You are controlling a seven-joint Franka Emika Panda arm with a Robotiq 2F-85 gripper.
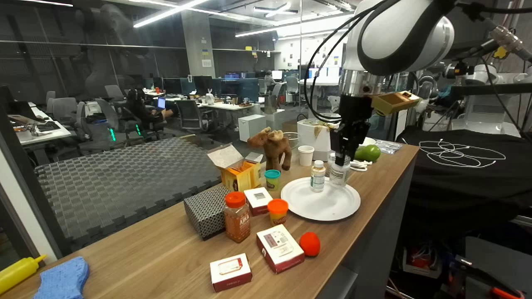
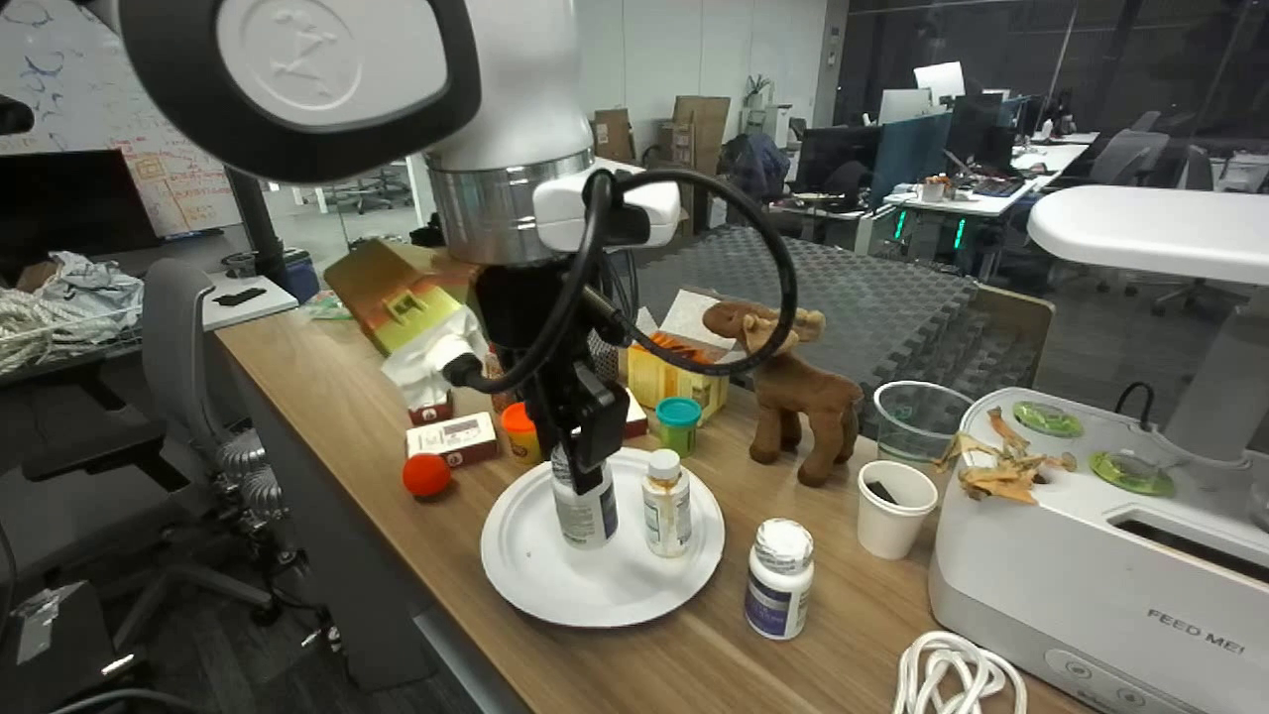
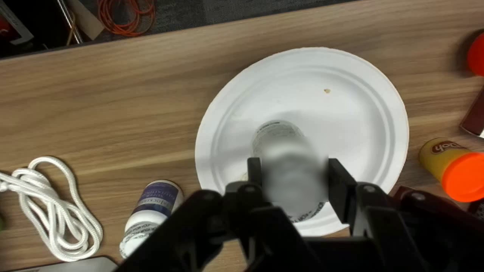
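My gripper [image 2: 585, 458] is shut on a white bottle [image 2: 585, 514] with a dark label, held upright over the white plate [image 2: 523, 565]. Whether the bottle's base touches the plate, I cannot tell. From the wrist view, its blurred white cap [image 3: 295, 179] sits between the two fingers. A second, slimmer white-capped bottle [image 2: 667, 512] stands on the plate close beside the held one; it is mostly hidden in the wrist view. A third white bottle [image 2: 780, 583] with a purple label stands on the table, off the plate.
White cord [image 3: 63, 208] lies beside the third bottle, near the white planter [image 2: 1071, 571]. A paper cup [image 2: 894, 510] and brown toy moose [image 2: 799, 393] stand behind. Orange-lidded tub [image 1: 277, 211], red ball [image 1: 309, 244] and several boxes lie past the plate's other side.
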